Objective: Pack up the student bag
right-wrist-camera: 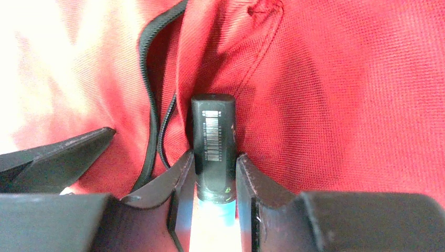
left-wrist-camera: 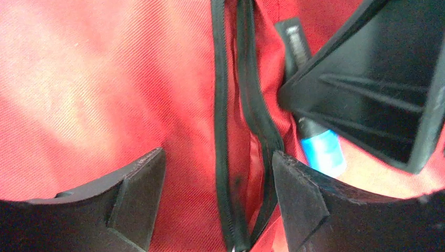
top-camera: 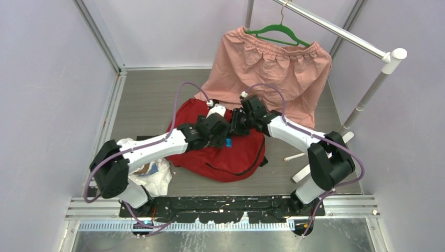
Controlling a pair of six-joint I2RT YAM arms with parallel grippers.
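Observation:
A red bag point(top-camera: 220, 168) lies on the floor beneath both arms. A black item with a barcode and blue end is between the fingers of my right gripper, at a zippered opening in the bag point(left-wrist-camera: 105, 94); its blue end point(left-wrist-camera: 320, 149) also shows in the left wrist view. My left gripper stands open over the zip, with black zipper tapes and red fabric visible between its fingers. In the top view both wrists meet over the bag's upper part, hiding much of the opening.
Salmon shorts point(top-camera: 267, 73) hang on a green hanger point(top-camera: 278, 29) on a white rack point(top-camera: 362, 105) at the back right. A white cloth bag point(top-camera: 155, 181) lies at lower left. Bare floor point(top-camera: 147, 94) shows at the back left.

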